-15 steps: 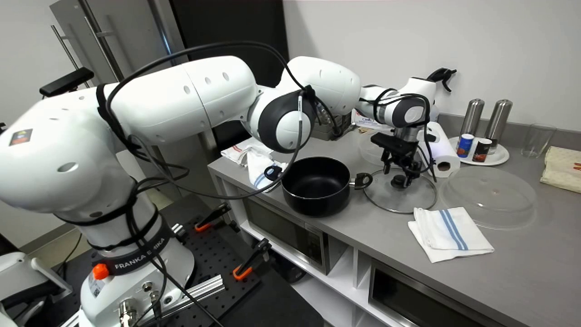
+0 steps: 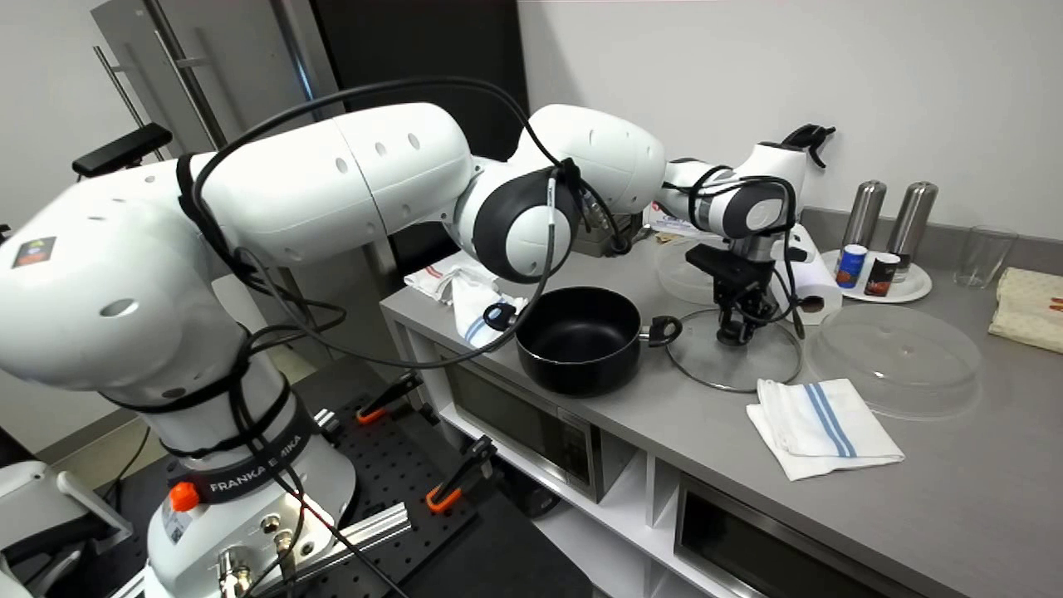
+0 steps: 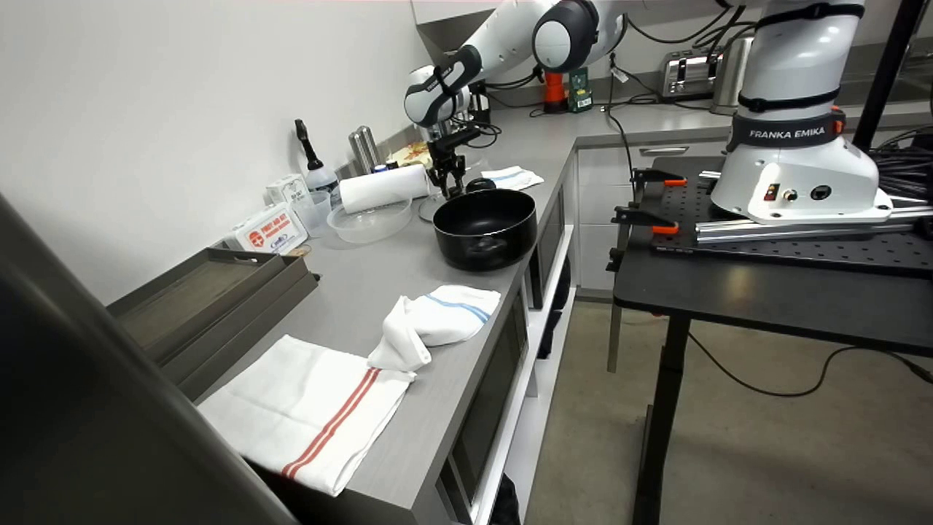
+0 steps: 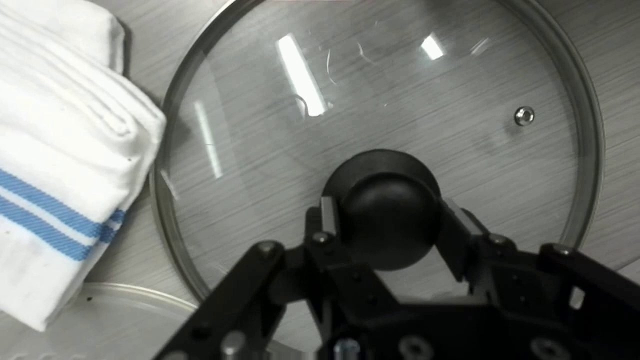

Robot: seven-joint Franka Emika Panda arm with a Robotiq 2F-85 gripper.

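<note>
The glass lid (image 2: 709,367) lies flat on the counter, right of the black pot (image 2: 578,339). In the wrist view, the lid (image 4: 252,150) has a metal rim, and its black knob (image 4: 390,222) sits between the fingers of my gripper. One finger (image 4: 328,216) is at the knob's left side and the other at its right, both very close. Whether the pads press on it cannot be told. In exterior view 1 my gripper (image 2: 733,324) points down over the lid's middle. The pot (image 3: 485,227) is uncovered and looks empty.
A folded blue-striped towel (image 2: 822,423) lies close to the lid's rim. Clear plastic covers (image 2: 897,359), a paper towel roll (image 2: 809,284) and a plate (image 2: 912,287) with shakers stand nearby. More towels (image 3: 315,411) lie on the counter beyond the pot.
My gripper has moved down and slightly right onto the lid's knob, and its fingers have come closer together. The lid and pot look unmoved.
</note>
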